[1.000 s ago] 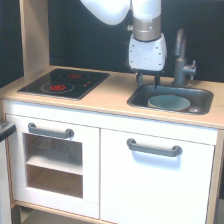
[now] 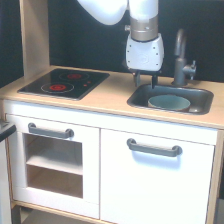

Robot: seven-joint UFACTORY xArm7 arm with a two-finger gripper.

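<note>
The white robot arm hangs from the top, its gripper point(image 2: 145, 78) just above the left part of the sink point(image 2: 202, 99). Its dark fingers are small in the view, and nothing is seen held between them. A teal round dish point(image 2: 169, 103) lies in the sink beside a grey tap point(image 2: 180, 55).
A black stove point(image 2: 60, 84) with red rings is on the left of the wooden counter point(image 2: 108, 100). Below are a cabinet with an open-looking window point(image 2: 55, 165) and a white door point(image 2: 150, 180), both with grey handles. The counter between stove and sink is clear.
The gripper has moved slightly left. The dish and the rest of the kitchen look unchanged.
</note>
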